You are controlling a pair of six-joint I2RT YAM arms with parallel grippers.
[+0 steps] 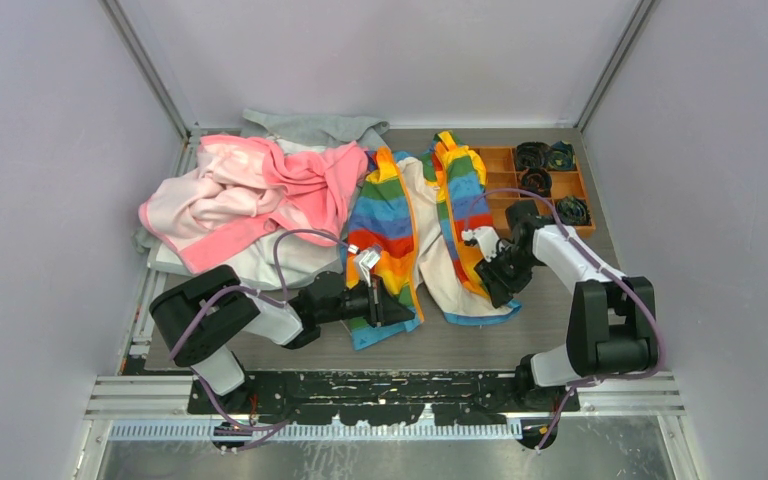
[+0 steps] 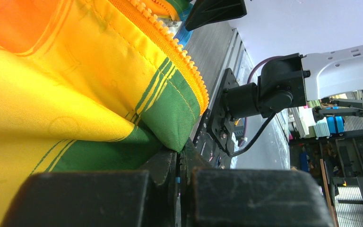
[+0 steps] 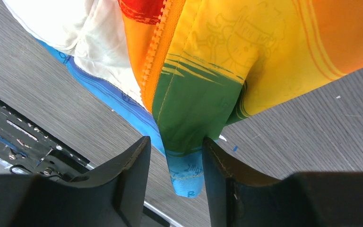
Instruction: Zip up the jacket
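The rainbow jacket [image 1: 380, 220] lies open on the table, its two zipper edges apart. My left gripper is shut on the green hem corner of one front, just under the orange zipper teeth [image 2: 189, 64]. In the right wrist view, the other front's zipper [image 3: 156, 52] runs down to a green and blue bottom end [image 3: 184, 175], which lies between the fingers of my right gripper, part open and not visibly closed on it.
Pink and white garments [image 1: 240, 200] are piled at the left. An orange divided organiser [image 1: 500, 160] with dark rolled items sits at the back right. Bare table shows along the front.
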